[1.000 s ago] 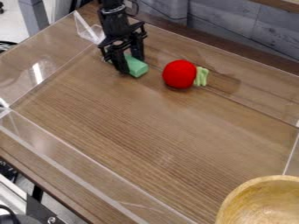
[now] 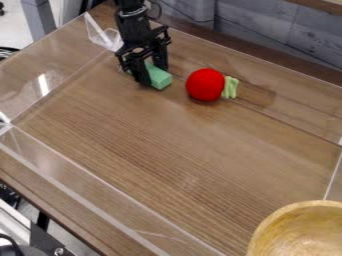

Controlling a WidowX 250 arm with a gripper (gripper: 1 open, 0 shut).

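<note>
My black gripper (image 2: pixel 144 60) reaches down from the top left onto a small green block (image 2: pixel 158 79), its fingers around it and shut on it. The block sits low over the wooden table (image 2: pixel 160 150); whether it touches the surface I cannot tell. Just right of it lies a red round object (image 2: pixel 205 85), with a pale green item (image 2: pixel 230 88) against its right side.
A yellow bowl (image 2: pixel 294 230) is at the bottom right. A grey wall (image 2: pixel 254 40) runs along the back. A clear plastic piece (image 2: pixel 103 32) is near the top left. The middle and lower table is otherwise clear.
The gripper and green block have shifted very slightly; otherwise little differs.
</note>
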